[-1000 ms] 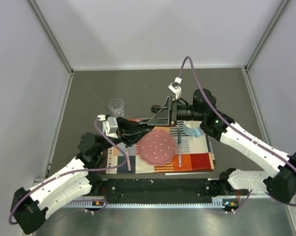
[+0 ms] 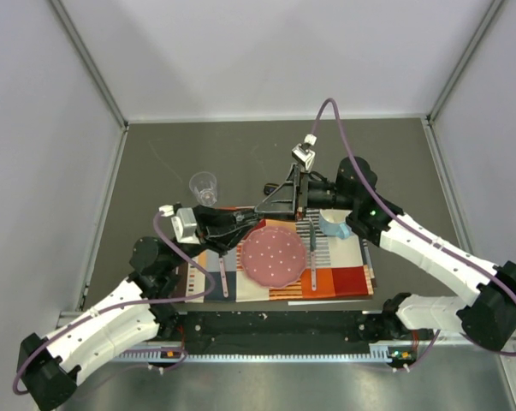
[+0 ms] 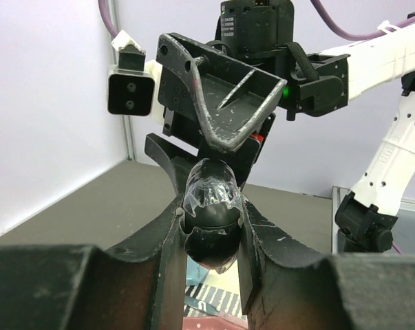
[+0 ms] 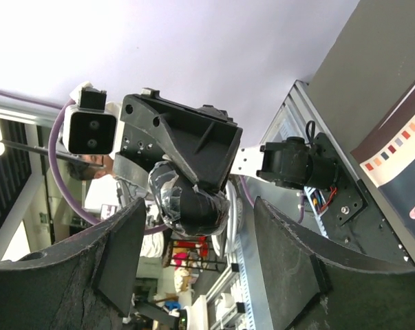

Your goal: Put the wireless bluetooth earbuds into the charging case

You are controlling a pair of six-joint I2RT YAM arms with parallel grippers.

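A small rounded black object (image 3: 212, 216), seemingly the charging case, is partly covered in shiny clear tape and has a seam across it. My left gripper is shut on it, with a finger against either side. My right gripper faces it with its fingers (image 4: 128, 227) apart, and gaps show between them and the taped black object (image 4: 192, 206). From above, the left gripper (image 2: 245, 218) and right gripper (image 2: 270, 208) meet over the plate's far edge and hide the object. I can make out no loose earbud.
Below lie a red dotted plate (image 2: 274, 257), a striped mat (image 2: 343, 279), a knife (image 2: 313, 257) and a fork (image 2: 224, 276). A clear glass (image 2: 204, 186) and a light-blue mug (image 2: 334, 224) stand behind. A small black item (image 2: 269, 187) lies on the table, partly hidden by the right gripper.
The left gripper has shifted left and tilted, its wrist moving a little away from the right gripper. The right arm has hardly moved.
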